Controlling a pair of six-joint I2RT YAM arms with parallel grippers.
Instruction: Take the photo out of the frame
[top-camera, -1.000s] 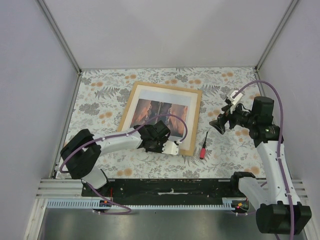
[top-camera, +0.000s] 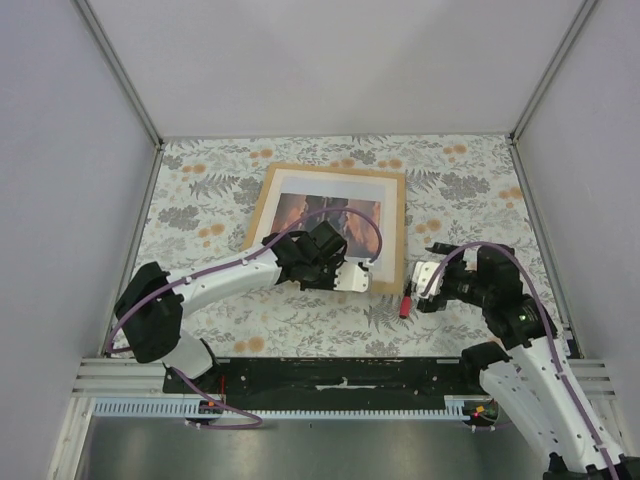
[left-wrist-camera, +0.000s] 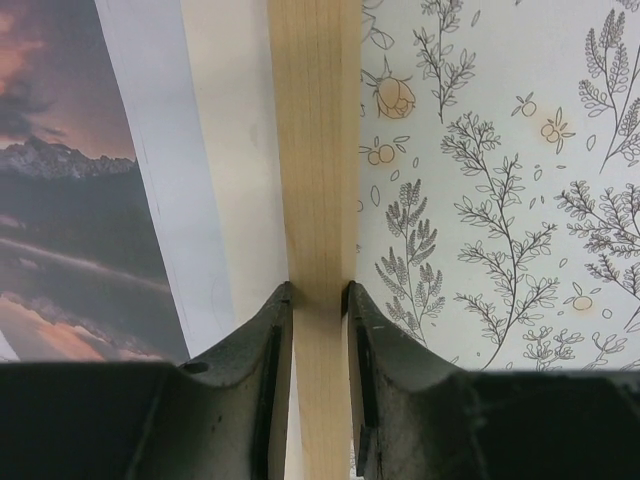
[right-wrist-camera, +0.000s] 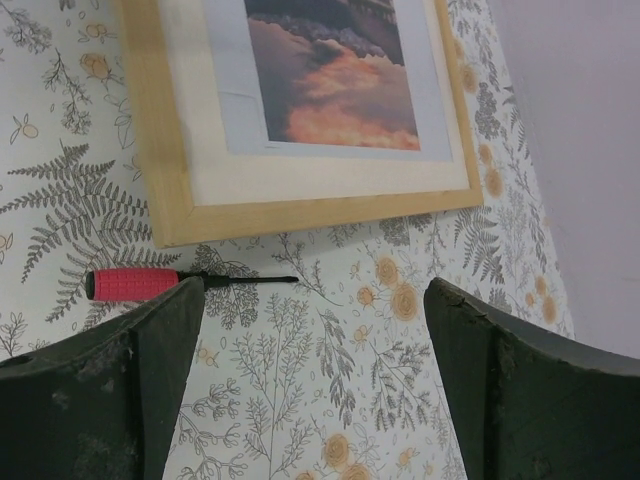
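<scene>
A light wooden picture frame lies on the floral surface, slightly turned. Inside it, a mountain sunset photo sits with white borders on a cream mat. My left arm hides part of its near side. Shown close up in the left wrist view, my left gripper has one finger against each side of the frame's wooden bar. My right gripper is open and empty, close to the frame's near right corner. A red-handled screwdriver lies beyond its fingers, alongside the frame.
Grey walls enclose the back and sides of the work surface. Bare floral covering extends to the right of the frame. A dark strip runs along the near edge.
The frame has slid slightly right and away from the near edge together with my left gripper. My right gripper has come left and nearer, towards the screwdriver.
</scene>
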